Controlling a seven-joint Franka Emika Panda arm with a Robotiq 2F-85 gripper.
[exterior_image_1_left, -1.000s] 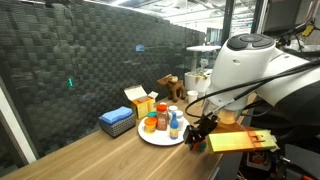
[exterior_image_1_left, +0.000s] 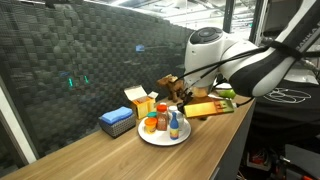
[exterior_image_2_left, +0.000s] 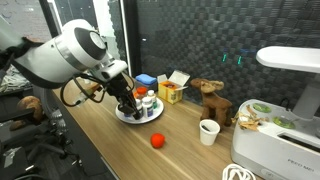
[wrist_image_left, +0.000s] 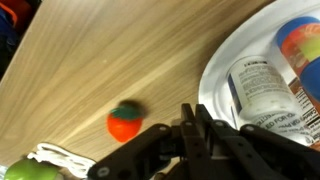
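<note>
My gripper is part open; only a narrow gap shows between its dark fingers in the wrist view, and I see nothing held there. It hangs near the edge of the white plate (exterior_image_1_left: 150, 140) of bottles and jars. Beside the fingers, a white-capped bottle (wrist_image_left: 262, 85) lies on the plate in the wrist view, with a blue-and-orange container (wrist_image_left: 303, 45) beyond it. Clear of the plate, a red round object like a tomato (wrist_image_left: 124, 124) rests on the wooden table. In exterior view 2 the arm partly hides the plate's near side.
A yellow box (exterior_image_2_left: 173, 87), a brown toy animal (exterior_image_2_left: 211, 102) and a white cup (exterior_image_2_left: 209, 131) stand farther along the table. A white toaster-like appliance (exterior_image_2_left: 280, 135) is at the right. In exterior view 1, a blue-grey basket (exterior_image_1_left: 117, 122) sits left of the plate; the table's left part is clear.
From low at the table's near edge, my arm has risen and swung back toward the plate. The bottles and plate appear unmoved in exterior view 1.
</note>
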